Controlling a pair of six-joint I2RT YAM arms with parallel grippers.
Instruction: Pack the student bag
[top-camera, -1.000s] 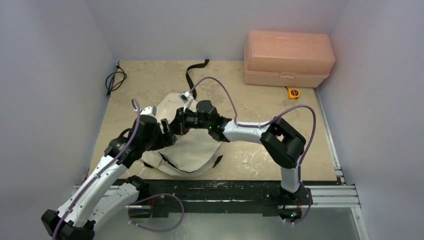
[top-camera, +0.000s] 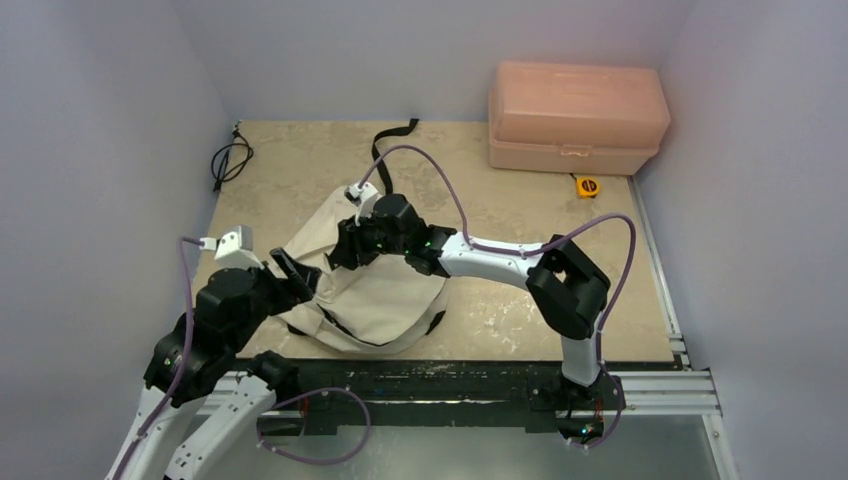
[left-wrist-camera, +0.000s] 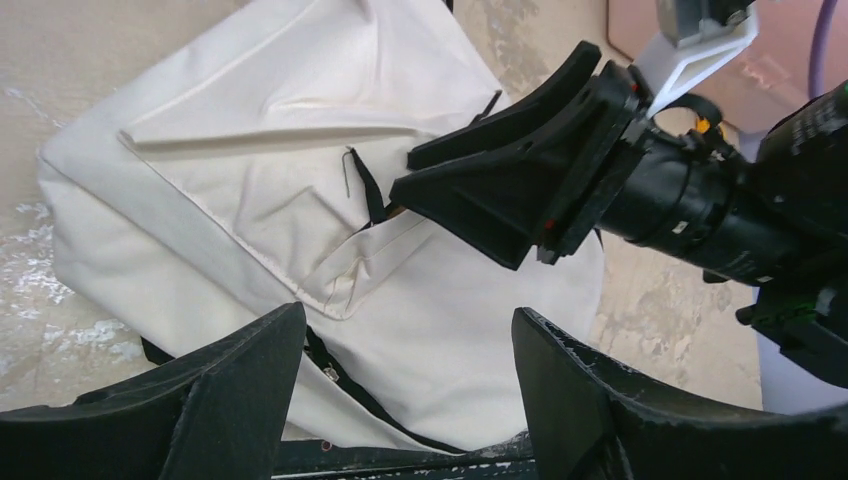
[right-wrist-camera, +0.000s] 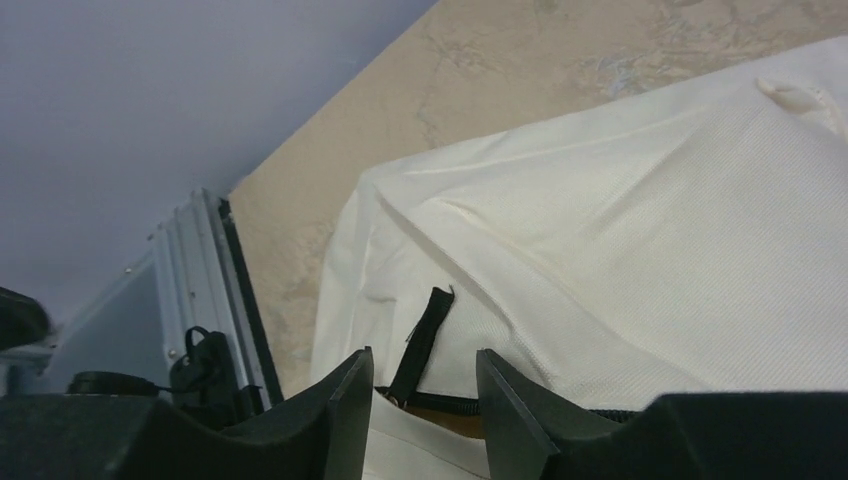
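Note:
The cream cloth bag (top-camera: 390, 305) lies crumpled on the table, with a dark zipper and black pull tab (right-wrist-camera: 425, 330) visible in both wrist views. My left gripper (top-camera: 300, 275) is open over the bag's left side, nothing between its fingers. My right gripper (top-camera: 345, 250) hovers over the bag's middle, part open, its fingertips apart above the zipper opening and pull tab; the left wrist view shows it from the side, and I see nothing held in it.
A pink plastic box (top-camera: 578, 105) stands at the back right, with a yellow tape measure (top-camera: 587, 187) beside it. A coiled black cable (top-camera: 230, 160) lies at the back left. The table's right half is mostly clear.
My left arm has drawn back toward the lower left, away from the right gripper. The right gripper has shifted slightly left; the bag looks much the same.

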